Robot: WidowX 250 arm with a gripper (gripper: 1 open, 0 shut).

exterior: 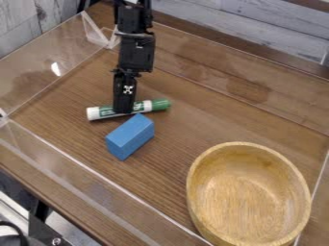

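Note:
My gripper (126, 102) reaches down from the top of the view onto a white and green tube (152, 106) lying sideways on the wooden table (232, 86); it appears shut on the tube, though the dark fingers are small. A blue block (130, 136) lies just in front of the tube, a little apart from it.
A large empty tan oval bowl (249, 192) fills the lower right. A clear low wall runs along the left edge. The table's middle right and back right are bare.

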